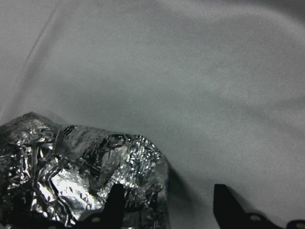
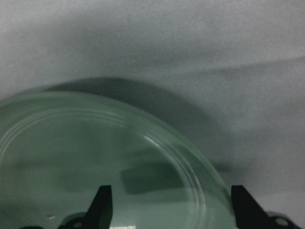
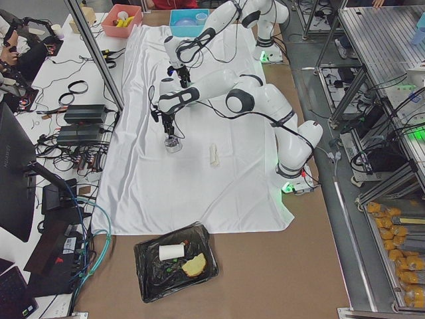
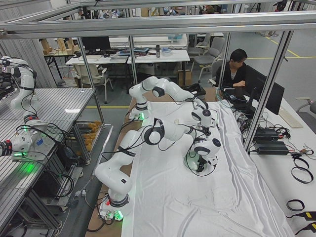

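Observation:
A crumpled silver foil piece point(image 3: 174, 145) lies on the white cloth, filling the lower left of the left wrist view point(image 1: 76, 176). My left gripper is open low over its edge. A pale green round plate point(image 2: 81, 143) lies on the cloth under my right gripper, which is open, one finger at the plate's rim and the other over its inside; the right camera shows the plate point(image 4: 188, 163) largely behind that arm.
A small pale flat item point(image 3: 214, 154) lies right of the foil. A black lined tray point(image 3: 145, 272) with several items sits beyond the cloth's edge. A blue bin point(image 3: 184, 28) and red bin point(image 3: 111, 25) stand at the far end. The cloth between foil and tray is clear.

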